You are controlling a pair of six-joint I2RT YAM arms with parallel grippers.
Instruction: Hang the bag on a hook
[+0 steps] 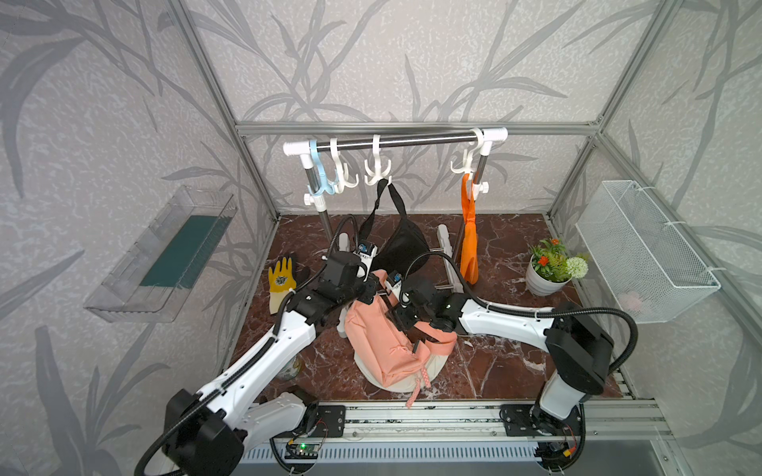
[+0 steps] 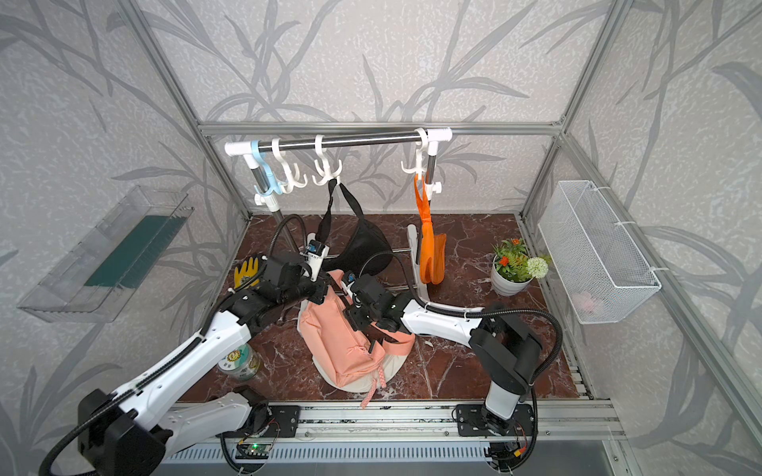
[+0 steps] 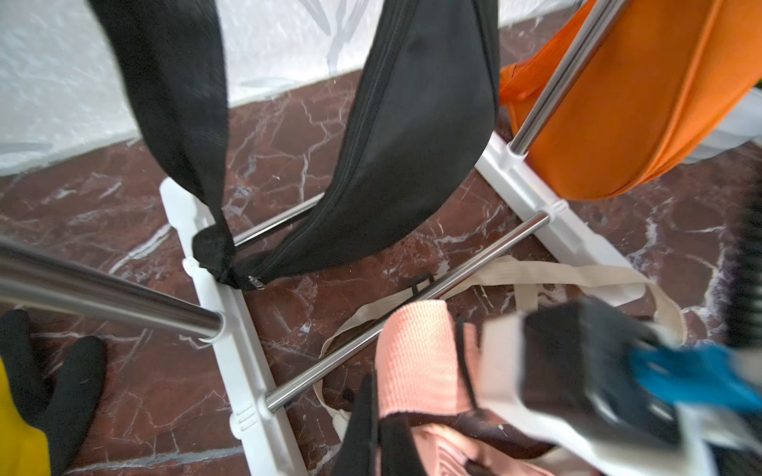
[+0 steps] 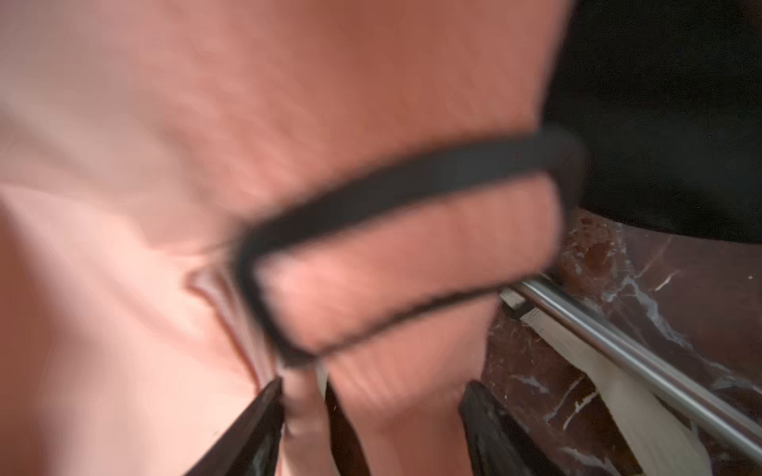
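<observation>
A pink bag [image 1: 381, 349], its strap raised toward the rack, lies on the table in front of the hanging rail. My left gripper [image 1: 366, 287] is shut at the bag's upper end; in the left wrist view pink webbing [image 3: 416, 357] shows beside its dark fingers. My right gripper stands open, pink strap with a black buckle [image 4: 405, 166] between and above its fingertips, blurred. White hooks [image 1: 376, 162] and a light blue hook [image 1: 320, 174] hang on the rail.
A black bag [image 1: 401, 246] and an orange bag [image 1: 468, 238] hang from the rack. A glove [image 1: 281, 281] lies left, a flower pot [image 1: 546, 276] stands right, wire baskets are on both walls.
</observation>
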